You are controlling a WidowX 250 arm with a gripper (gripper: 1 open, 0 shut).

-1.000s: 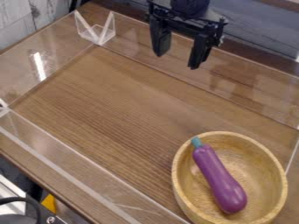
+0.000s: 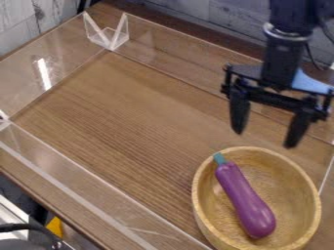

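Note:
My dark gripper [image 2: 271, 122] hangs at the right of the camera view, blurred by motion, with its fingers apart and nothing visible between them. It is above and behind a round tan bowl [image 2: 299, 179], in which a long purple eggplant [image 2: 245, 201] with a green tip lies.
A clear plastic V-shaped piece [image 2: 107, 29] stands at the back left. The wooden tabletop [image 2: 98, 117] is clear through the middle and left, with a raised edge along the back and sides.
My gripper has moved down and to the right, from the back of the table toward the bowl. The bowl and eggplant look unmoved.

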